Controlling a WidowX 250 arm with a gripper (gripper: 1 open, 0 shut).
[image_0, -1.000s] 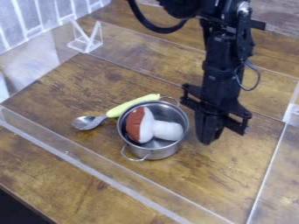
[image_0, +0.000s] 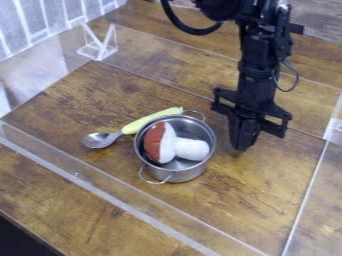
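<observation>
A steel pot (image_0: 175, 172) with two side handles sits at the middle of the table, holding a toy mushroom with a red-and-white cap (image_0: 159, 142) and a white stem (image_0: 190, 148). A metal spoon with a pale yellow-green handle (image_0: 150, 118) lies behind its left side. My black gripper (image_0: 241, 140) is low over the table just right of the pot, pointing down and shut, with nothing visible between its fingers.
The wooden table (image_0: 80, 90) has clear room on the left, at the back and in front. Transparent strips cross it in front and on the right. A small white frame (image_0: 99, 42) stands at the back left.
My gripper moved slightly right and toward the back. The pot and the other objects look unchanged.
</observation>
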